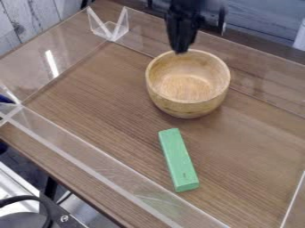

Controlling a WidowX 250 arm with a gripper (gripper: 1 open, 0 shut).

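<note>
A dark gripper (183,39) hangs at the top centre, just above the back rim of a round wooden bowl (187,89); it looks shut, with nothing visible between its fingers, though it is blurred. The bowl's inside looks empty. A long green block (177,160) lies on the wooden table (95,134) in front of the bowl.
Clear plastic edging runs along the table's left and front sides. A clear bracket-like piece (109,25) stands at the back left. The left and right of the tabletop are clear. A black cable or hose (36,200) is at the lower left, off the table.
</note>
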